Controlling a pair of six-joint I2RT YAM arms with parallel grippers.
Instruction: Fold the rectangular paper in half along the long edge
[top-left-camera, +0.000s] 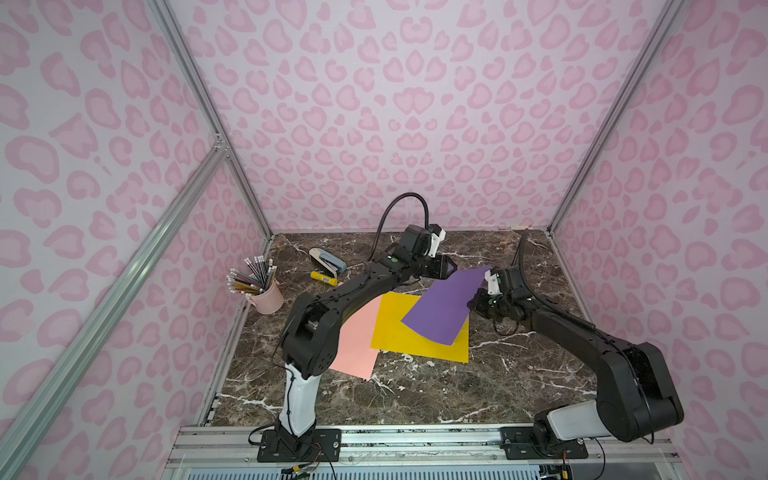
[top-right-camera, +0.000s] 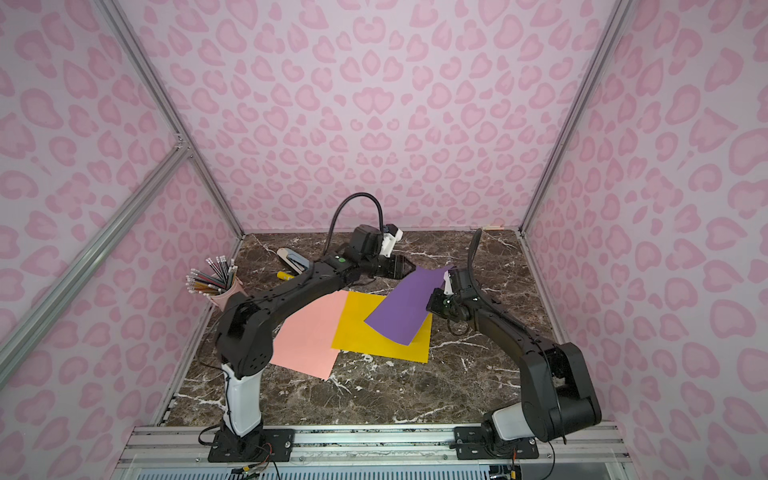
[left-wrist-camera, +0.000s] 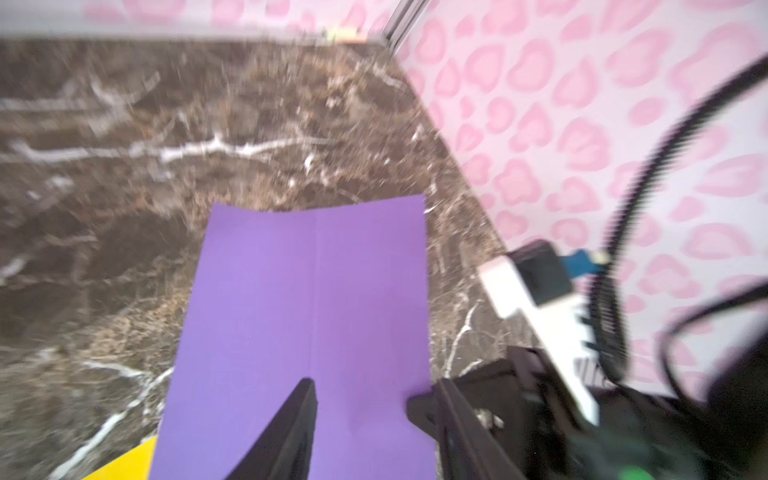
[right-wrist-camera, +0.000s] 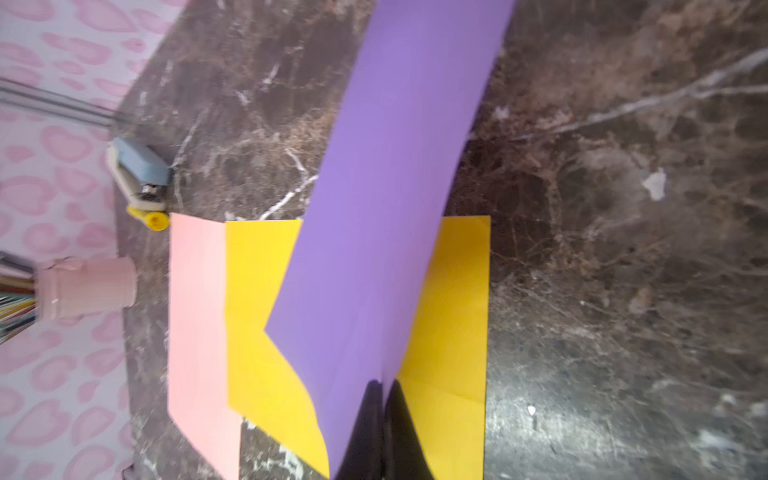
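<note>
The purple paper (top-left-camera: 444, 308) hangs tilted partly over the yellow sheet, a faint crease line down its middle in the left wrist view. My right gripper is shut on the purple paper's right long edge, with the sheet bending near the fingertips. My left gripper stands open above the sheet, apart from it, with nothing between its fingers. In the top left view the left gripper is near the paper's far left edge. The part of the paper inside the right fingers is hidden.
Under the purple sheet lies a yellow sheet (top-right-camera: 372, 329), with a pink sheet (top-right-camera: 312, 328) to its left on the marble table. A stapler (top-left-camera: 326, 260), a yellow glue stick (top-left-camera: 324, 277) and a pencil cup (top-left-camera: 268, 298) stand at the left. The right front of the table is clear.
</note>
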